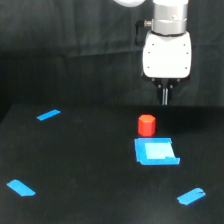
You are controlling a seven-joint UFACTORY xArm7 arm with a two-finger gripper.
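Note:
Above and behind the red block [147,126], my gripper [165,102] hangs pointing down beneath its white housing [167,57]. Its two dark fingers are together, so it is shut, and nothing shows between them. The small, many-sided red block rests on the black table, apart from the gripper. In front of it lies a white patch [158,150] bordered with blue tape [153,162].
Separate blue tape strips lie on the table at back left [49,115], front left [20,188] and front right [191,196]. Clear black table [80,150] stretches left of the block. A dark curtain [70,60] stands behind.

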